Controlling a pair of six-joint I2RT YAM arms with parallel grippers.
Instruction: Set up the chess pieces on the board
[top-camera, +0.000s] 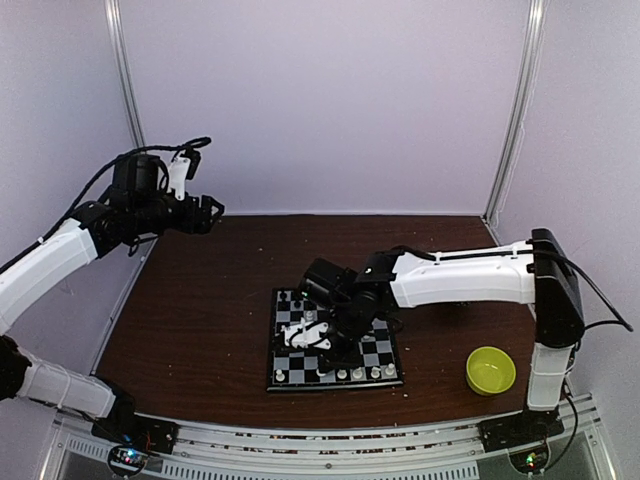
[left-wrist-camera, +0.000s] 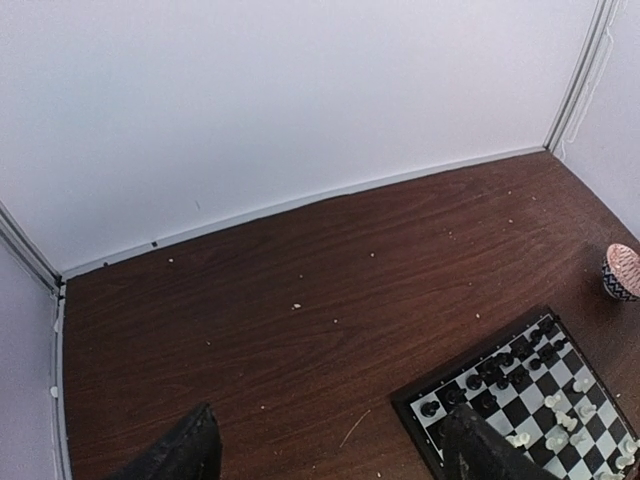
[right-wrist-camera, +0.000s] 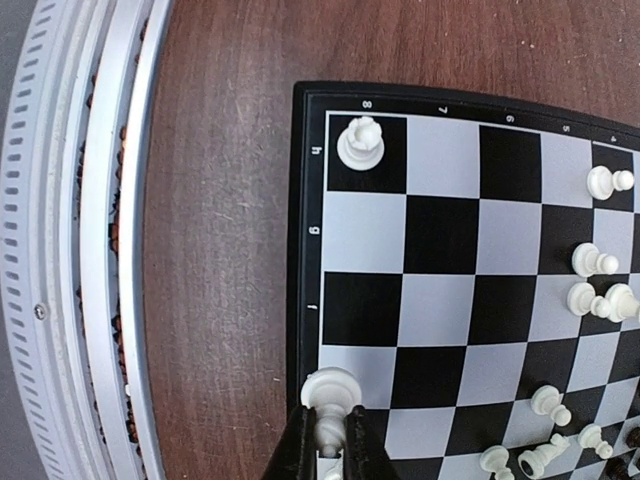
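Note:
My right gripper is shut on a white chess piece (right-wrist-camera: 332, 388), its round base down toward the board. The held piece appears over the near-edge row of the chessboard (right-wrist-camera: 436, 310); whether it touches the board cannot be told. A white rook (right-wrist-camera: 361, 144) stands in the near corner square. Several white pieces, one a pawn (right-wrist-camera: 594, 260), are scattered mid-board, some lying down. Black pieces, such as a pawn (left-wrist-camera: 430, 409), fill the far side in the left wrist view. Away from the board at the back left, my left gripper stands open and empty.
A yellow-green bowl (top-camera: 490, 371) sits right of the board. The patterned bowl (left-wrist-camera: 622, 272) is at the far right, hidden behind the right arm in the top view. Bare table (top-camera: 190, 320) lies left of the board. White pieces line the near edge.

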